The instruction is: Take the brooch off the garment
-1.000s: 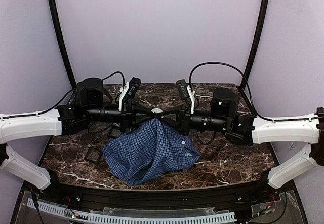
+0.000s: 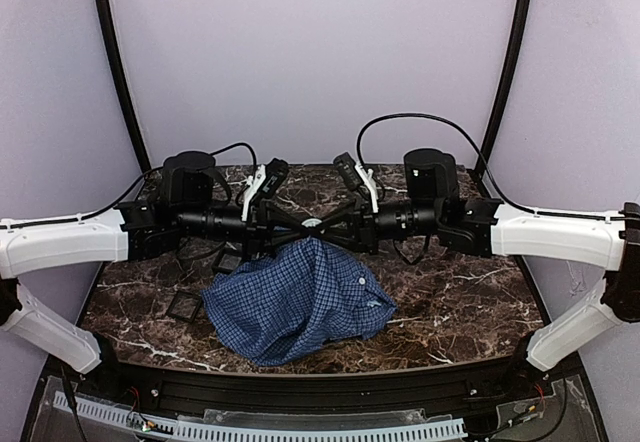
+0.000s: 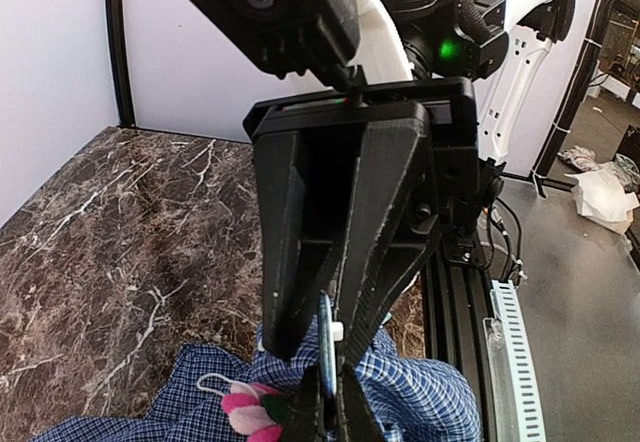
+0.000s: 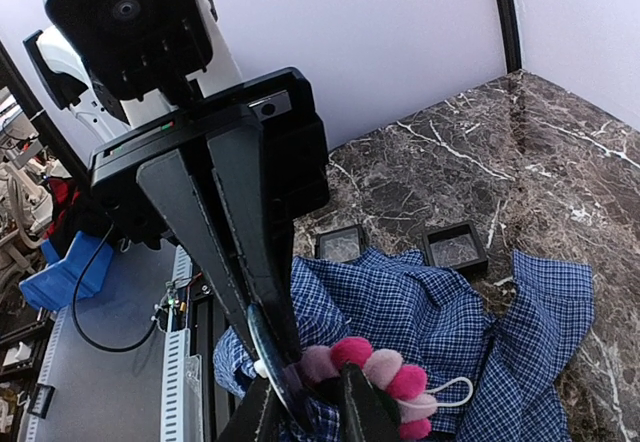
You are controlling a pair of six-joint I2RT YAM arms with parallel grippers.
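Observation:
A blue checked garment point(image 2: 290, 302) lies bunched on the marble table, its peak raised between my grippers. My left gripper point(image 2: 295, 224) and right gripper point(image 2: 335, 224) face each other tip to tip at a small pale round piece point(image 2: 312, 223). In the left wrist view a thin disc edge point(image 3: 326, 342) stands at the fingertips; the right wrist view shows it too. A pink petalled flower point(image 4: 380, 372) with a white loop is on the cloth just below. The left gripper appears shut; the right gripper's state is hard to tell, its tips partly hidden.
Small black square frames point(image 2: 185, 306) lie left of and behind the garment. The marble table point(image 2: 470, 302) is otherwise clear to the right and at the back. Walls close in the sides and rear.
The right arm has risen slightly toward the back since a second ago. Both grippers and the cloth's peak have shifted only a little.

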